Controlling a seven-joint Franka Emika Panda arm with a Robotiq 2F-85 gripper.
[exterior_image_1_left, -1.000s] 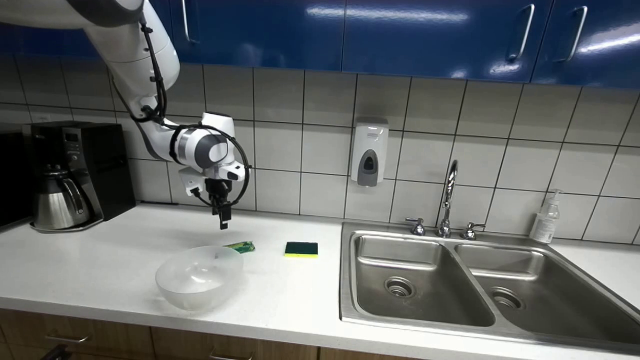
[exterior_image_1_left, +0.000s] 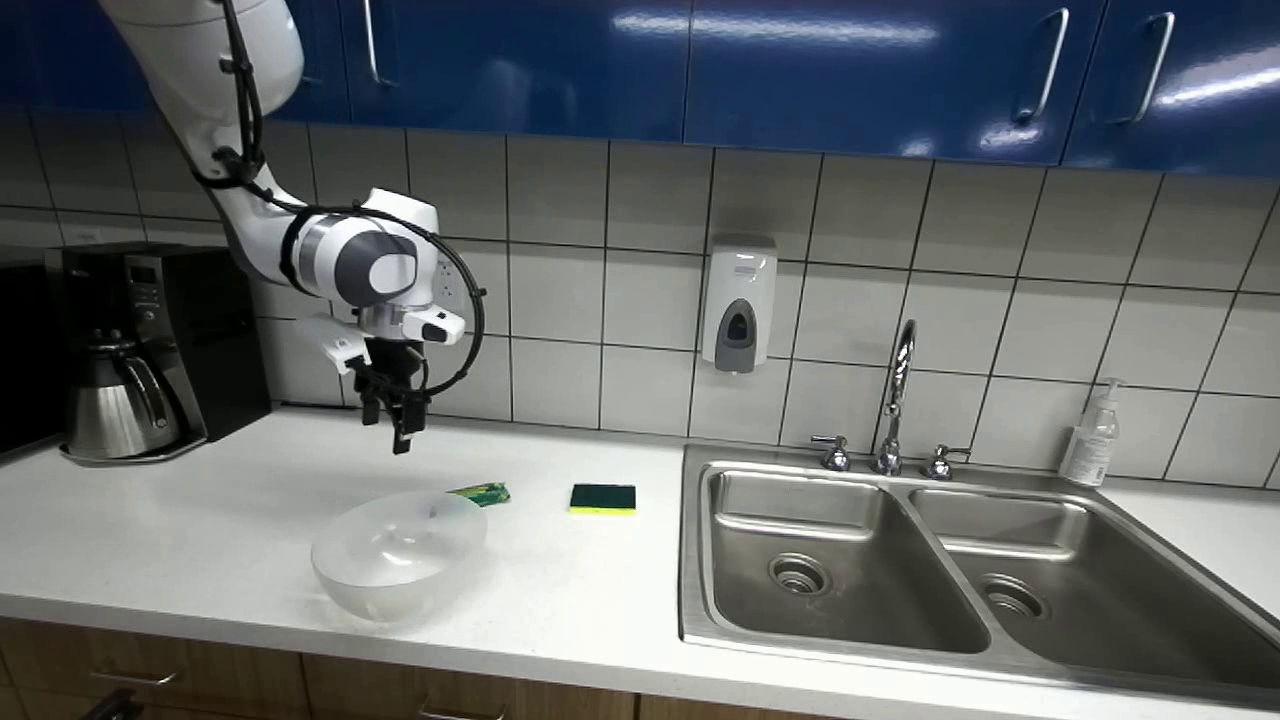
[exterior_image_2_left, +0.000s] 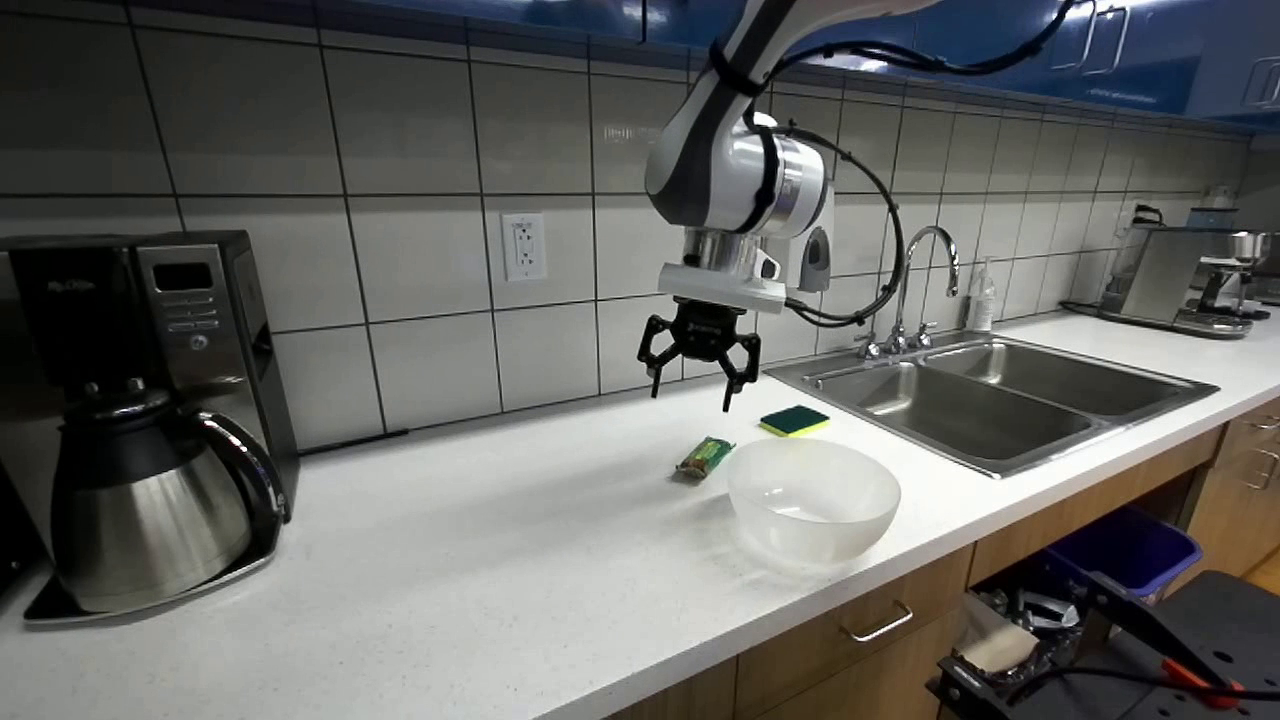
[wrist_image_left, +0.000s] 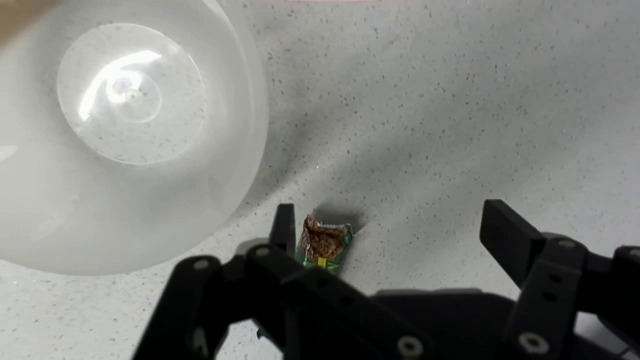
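My gripper (exterior_image_2_left: 691, 398) hangs open above the counter, nothing between its fingers. Below it, a small green and brown wrapped bar (exterior_image_2_left: 703, 458) lies on the counter. A translucent white bowl (exterior_image_2_left: 813, 498) stands upright beside the bar, and it looks empty in the wrist view. From the wrist, the bar (wrist_image_left: 324, 243) shows near the left finger, its lower part hidden behind the gripper; the bowl (wrist_image_left: 132, 204) fills the upper left. A green and yellow sponge (exterior_image_1_left: 602, 498) rests between the bar and the sink.
The double sink (exterior_image_1_left: 693, 540) with its faucet (exterior_image_1_left: 897, 396) lies to the right in exterior view 1. At the left stands a coffee maker (exterior_image_2_left: 216, 312) with a steel carafe (exterior_image_2_left: 156, 516). Between coffee maker and bowl the counter (exterior_image_2_left: 456, 564) is clear.
In exterior view 1 the arm and gripper have moved left and slightly up, and the wrist has turned. Bowl, bar and sponge have stayed where they were.
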